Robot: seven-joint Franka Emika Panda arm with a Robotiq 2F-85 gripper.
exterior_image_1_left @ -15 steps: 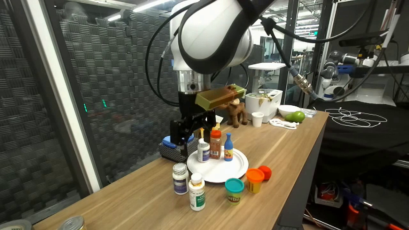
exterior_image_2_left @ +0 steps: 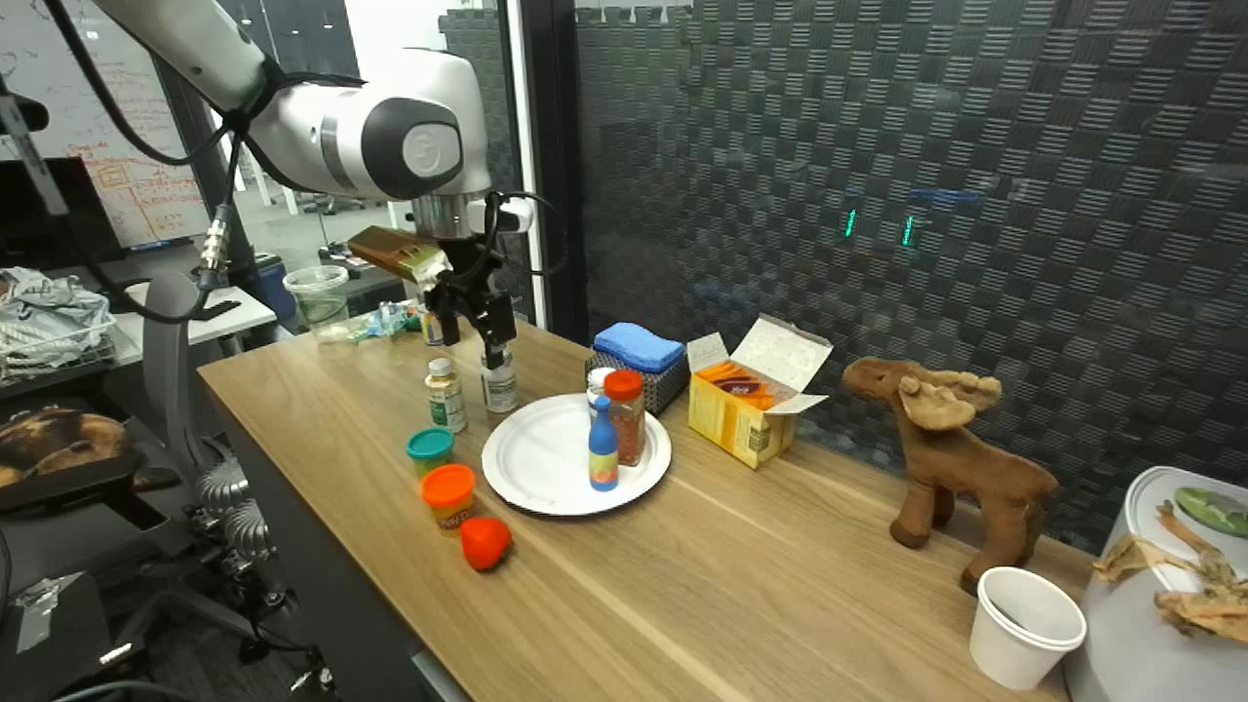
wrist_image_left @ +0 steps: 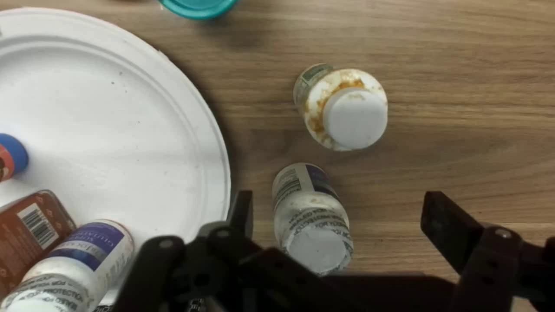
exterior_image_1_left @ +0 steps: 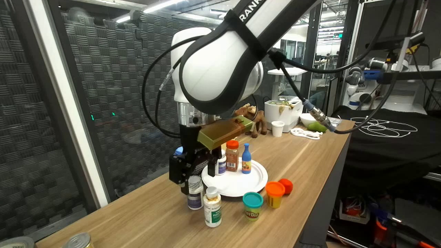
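Observation:
My gripper is open, its fingers on either side of a white bottle with a purple-blue label (wrist_image_left: 307, 208), with gaps showing on both sides. In exterior view 1 that bottle (exterior_image_1_left: 195, 198) stands upright on the table, partly behind a gripper finger. Close by is a second white bottle with a green label and a stained neck (wrist_image_left: 346, 109). To the right lies the white plate (wrist_image_left: 156, 135). On it stand another purple-labelled bottle (wrist_image_left: 86, 260), a brown spice jar with a red lid (exterior_image_2_left: 627, 415) and a blue toy bottle (exterior_image_2_left: 603, 447).
A teal-lidded tub (exterior_image_1_left: 252, 205), an orange-lidded tub (exterior_image_1_left: 274, 193) and a red object (exterior_image_2_left: 486, 542) line the plate's front side. Behind the plate are a blue sponge on a dark basket (exterior_image_2_left: 640, 347) and an open yellow box (exterior_image_2_left: 749, 398). A plush moose (exterior_image_2_left: 959, 462) stands farther along.
My gripper has come down and moved left in exterior view 1, from above the plate's edge to the purple-labelled bottle on the table. The bottles and plate have not moved.

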